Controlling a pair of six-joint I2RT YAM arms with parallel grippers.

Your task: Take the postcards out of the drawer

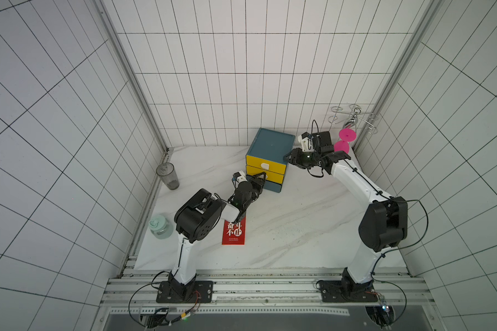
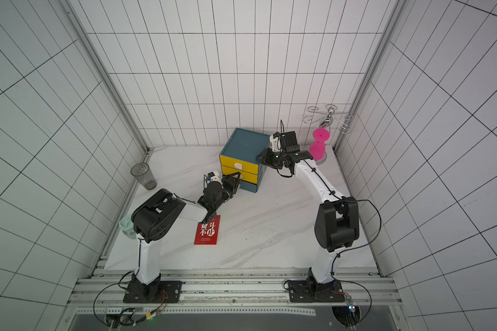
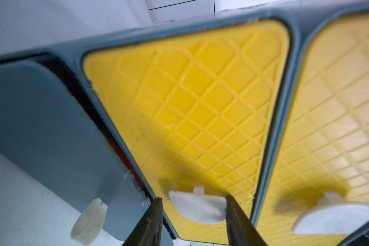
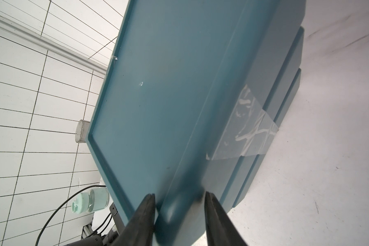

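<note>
The drawer cabinet (image 1: 270, 144) has two yellow fronts above a blue-grey one. In the left wrist view the blue-grey drawer (image 3: 65, 131) stands slightly ajar, with a red strip (image 3: 125, 157) showing in its gap. My left gripper is open, its fingers on either side of the middle yellow drawer's white knob (image 3: 198, 209), the right one right beside it. Across the cabinet's edge sits my right gripper, fingers apart on both sides of the corner; whether it clamps is unclear. A red postcard (image 1: 233, 234) with white characters lies on the table, partly under the left arm.
A clear glass (image 1: 168, 175) and a jar with a mint lid (image 1: 160, 226) stand at the left. At the back right are a metal rack (image 1: 354, 117) and a pink object (image 2: 318, 146). The table's front middle (image 1: 298, 231) is clear.
</note>
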